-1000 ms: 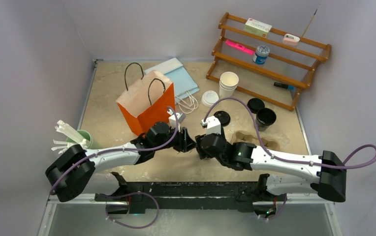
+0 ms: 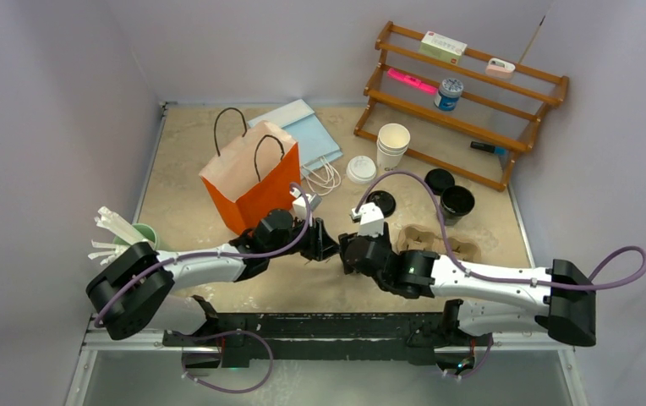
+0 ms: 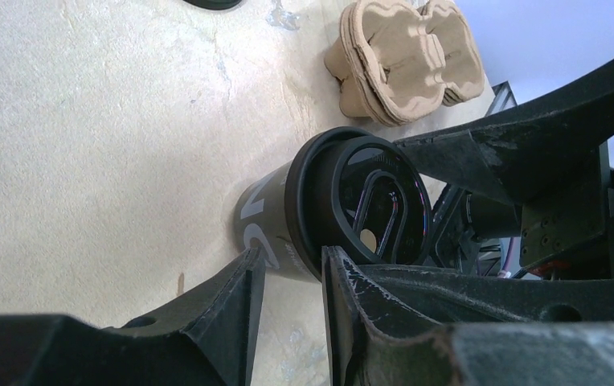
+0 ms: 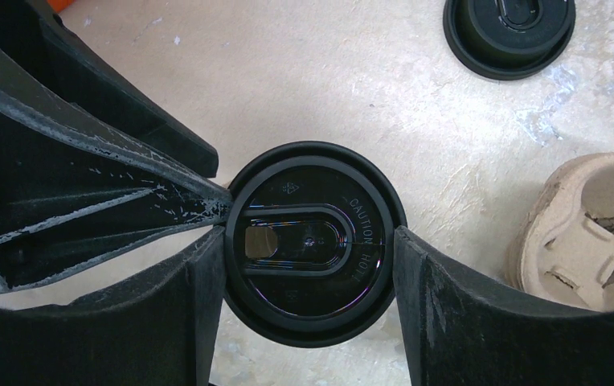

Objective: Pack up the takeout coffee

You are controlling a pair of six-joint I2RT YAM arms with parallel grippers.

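A black takeout cup (image 3: 268, 225) with a black lid (image 4: 310, 185) on it stands at the front middle of the table. My right gripper is shut on the lidded cup at its rim, seen from above. My left gripper is at the cup's side, low by the lid edge, with its fingertips a short gap apart and nothing clearly between them. In the top view both grippers meet there. The orange paper bag (image 2: 252, 194) stands behind my left arm.
A spare black lid (image 4: 509, 36) lies behind the cup, cardboard carriers (image 3: 400, 60) to the right. Black cups (image 2: 457, 203), white cups (image 2: 391, 144), a white lid (image 2: 360, 169) and a wooden rack (image 2: 446, 118) are farther back. A straw holder (image 2: 146, 237) stands at left.
My left gripper has shifted slightly rightward toward the cup. My right gripper has moved very slightly; the rest looks the same.
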